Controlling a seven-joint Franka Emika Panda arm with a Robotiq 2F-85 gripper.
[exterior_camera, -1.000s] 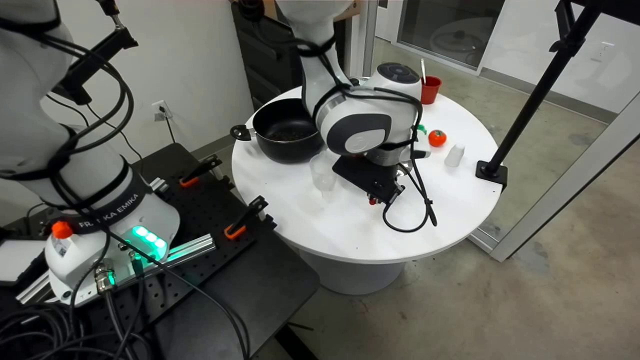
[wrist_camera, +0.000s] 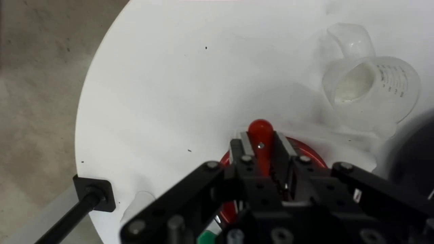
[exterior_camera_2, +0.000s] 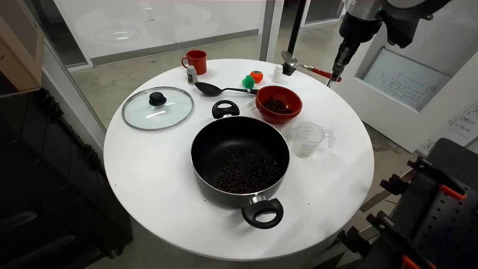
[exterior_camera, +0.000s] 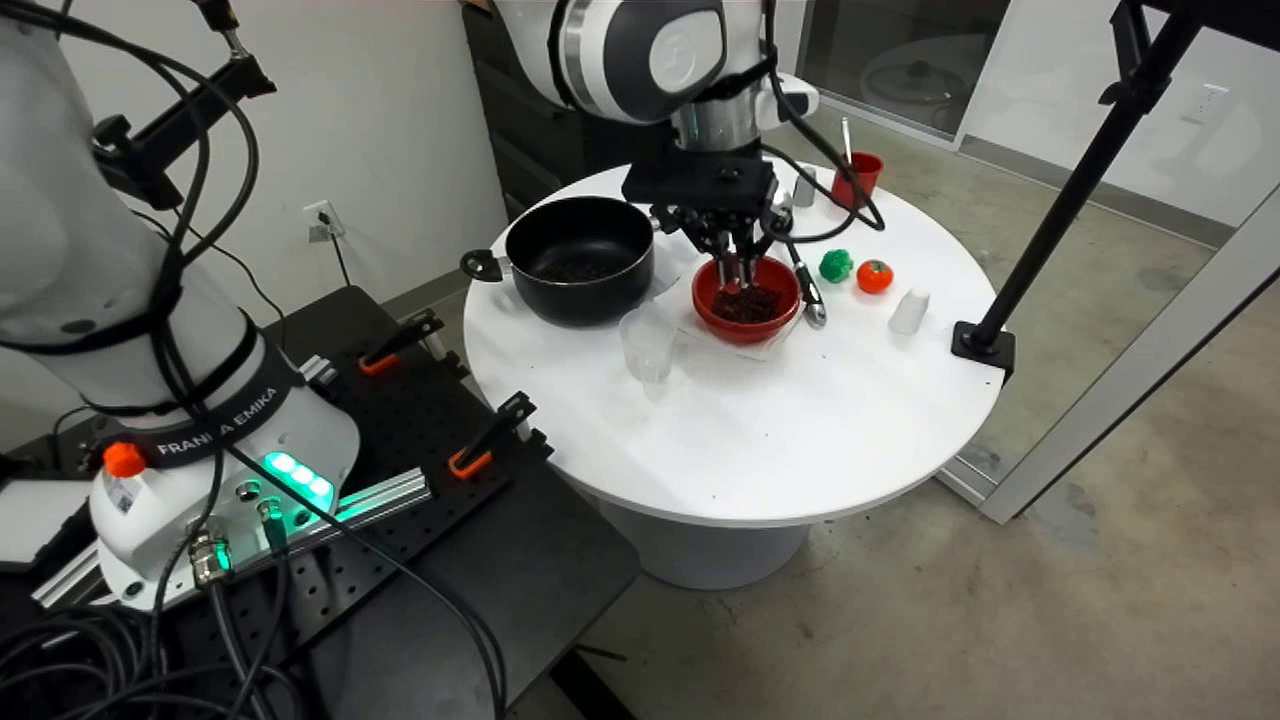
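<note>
My gripper [exterior_camera_2: 335,77] is shut on the red handle of a metal spoon [exterior_camera_2: 321,72]. In exterior view 2 the spoon is raised in the air, its metal head pointing left. The rounded end of the red handle [wrist_camera: 261,142] shows between the fingers in the wrist view. A red bowl [exterior_camera_2: 280,120] on the table holds dark beans [exterior_camera_2: 276,105]; the gripper appears over it in exterior view 1. More dark beans [exterior_camera_2: 246,172] lie in the black pot [exterior_camera_2: 224,195]. The spoon's head is hidden in the wrist view.
A clear measuring cup [exterior_camera_2: 308,139] stands between bowl and front edge. Around the back are a black ladle [exterior_camera_2: 209,89], glass lid [exterior_camera_2: 168,116], red mug [exterior_camera_2: 197,62], shakers, a toy tomato [exterior_camera_2: 256,76] and green broccoli [exterior_camera_2: 248,81]. A black post [exterior_camera: 1046,246] rises by the table edge.
The arm has swung back from the table's near side, and the gripper now appears over the red bowl in exterior view 1. The bowl, hidden behind the arm before, is uncovered.
</note>
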